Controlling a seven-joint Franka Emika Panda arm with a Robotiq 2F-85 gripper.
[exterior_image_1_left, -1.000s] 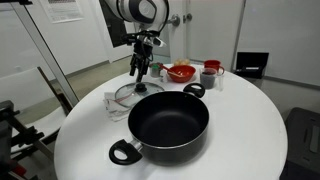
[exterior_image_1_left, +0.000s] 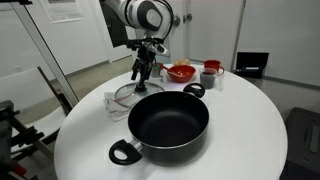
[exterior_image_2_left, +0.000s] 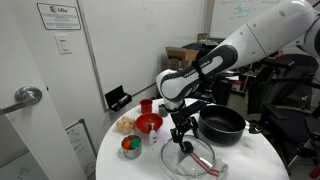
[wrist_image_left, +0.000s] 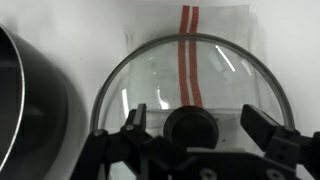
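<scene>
A glass lid (wrist_image_left: 240, 75) with a dark rim and a round black knob (wrist_image_left: 190, 128) lies on the table, partly over a white cloth with red stripes (wrist_image_left: 190, 55). Just over the knob is my gripper, open, one finger on either side in the wrist view. Whether the fingers touch the knob I cannot tell. Beside the lid stands a large black pot (exterior_image_1_left: 168, 122) with two handles, uncovered and seemingly empty; its wall (wrist_image_left: 40, 80) fills the left of the wrist view.
Behind the lid are a red bowl (exterior_image_1_left: 181, 73) and a red mug (exterior_image_1_left: 211, 66). A metal pot with colourful contents (exterior_image_2_left: 131, 146) and a bowl of yellowish items (exterior_image_2_left: 126, 125) also stand on the table. The table (exterior_image_1_left: 245, 125) is clear right of the black pot.
My gripper has come down toward the lid's knob and is lower than a second ago. Lid, cloth and pot have not visibly moved.
</scene>
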